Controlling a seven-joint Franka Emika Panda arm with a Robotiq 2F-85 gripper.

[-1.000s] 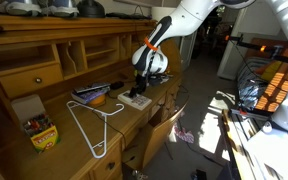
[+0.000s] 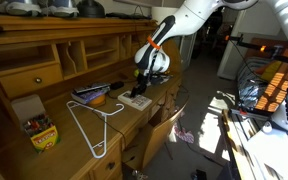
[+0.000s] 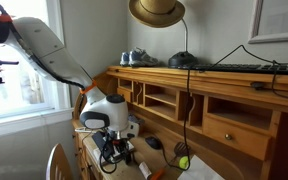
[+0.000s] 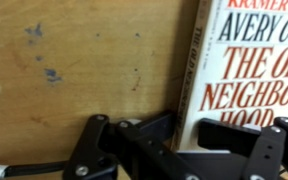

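Note:
A paperback book (image 4: 254, 70), pale with red and black lettering, fills the right side of the wrist view. Its spine edge runs between the fingers of my gripper, which are closed on it near the book's lower left corner. The book's lower part is hidden behind the fingers. In exterior view 1 the gripper (image 2: 139, 88) is low over the far part of the wooden desk (image 2: 69, 150), beside a flat whitish item (image 2: 136, 101); whether that is the same book I cannot tell. The second exterior view shows the gripper (image 3: 109, 158) low at the desk, its fingertips unclear.
A white clothes hanger (image 2: 97, 128) lies along the desk, nearer than the gripper. A box of crayons (image 2: 41, 132) stands at the near left. Dark items (image 2: 89, 94) lie by the hutch cubbies. In exterior view 2, a yellow-green ball (image 3: 184, 162) sits on the desktop.

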